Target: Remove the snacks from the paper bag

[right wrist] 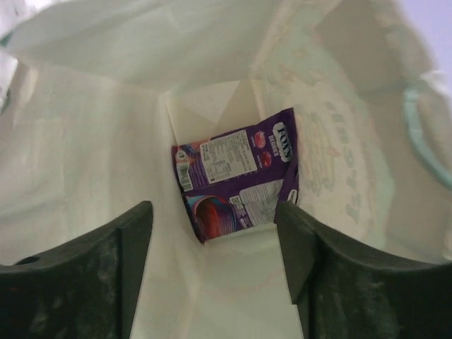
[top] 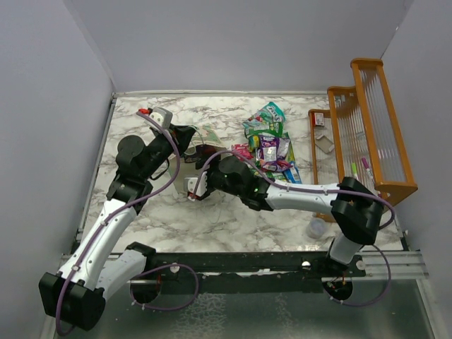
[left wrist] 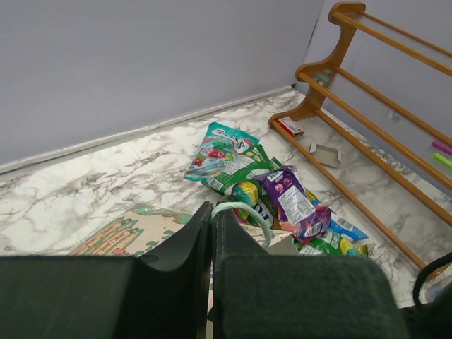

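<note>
Purple snack pack (right wrist: 233,173) lies deep inside the pale paper bag (right wrist: 70,162), seen through the bag's mouth in the right wrist view. My right gripper is open at that mouth; its fingers are apart with nothing between them, and the pack lies well beyond them. In the left wrist view, my left gripper is shut on the bag's thin pale handle (left wrist: 248,209), holding the bag's upper side. From the top, the right arm covers most of the bag (top: 208,135).
Several snack packs lie in a heap right of the bag, including a teal pack (top: 268,114) and a purple one (top: 272,154). A wooden rack (top: 385,127) stands at the right. Small clear cup (top: 316,227) near the front. Bare marble lies at front centre.
</note>
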